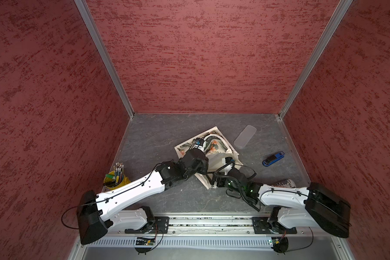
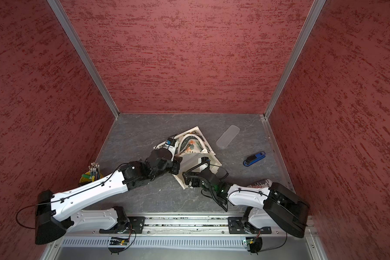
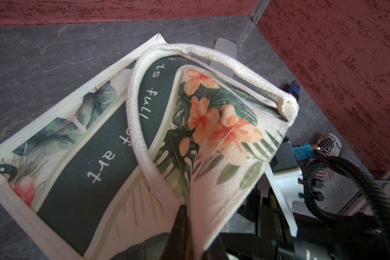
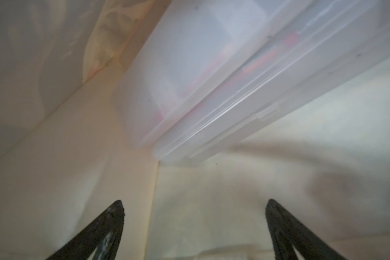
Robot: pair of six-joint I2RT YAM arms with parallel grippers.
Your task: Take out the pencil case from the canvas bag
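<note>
The floral canvas bag (image 1: 216, 145) (image 3: 95, 143) lies mid-table with its mouth toward me. My left gripper is shut on the bag's upper edge, holding that side up. My right gripper (image 1: 218, 179) is open and reaches into the bag's mouth, fingers apart with nothing between them. Inside, in the right wrist view, the translucent pencil case (image 4: 229, 108) lies beyond and above the fingertips, appearing as two stacked plastic pieces or cases with faint red showing through.
A pale translucent lid (image 1: 245, 136) lies behind the bag's right side. A blue device (image 1: 273, 159) and a printed cylindrical case (image 2: 259, 184) lie at the right. A yellow pencil cup (image 1: 114, 179) stands at the far left. The back left of the table is clear.
</note>
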